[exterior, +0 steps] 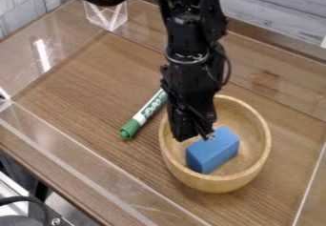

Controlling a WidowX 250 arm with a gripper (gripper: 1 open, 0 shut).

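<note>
My black gripper [192, 120] hangs over the left side of a light wooden bowl [216, 180]. A blue block [213, 151] lies in the bowl, to the lower right of my fingers. A green and white tube, like a marker [144, 113], lies on the table just left of the bowl. The finger gap is too dark to tell whether my gripper is open or shut or whether anything is between.
The wooden table [76, 96] is otherwise clear on the left. A clear box-like holder [106, 10] stands at the back left. A pale edge or wall runs along the back right.
</note>
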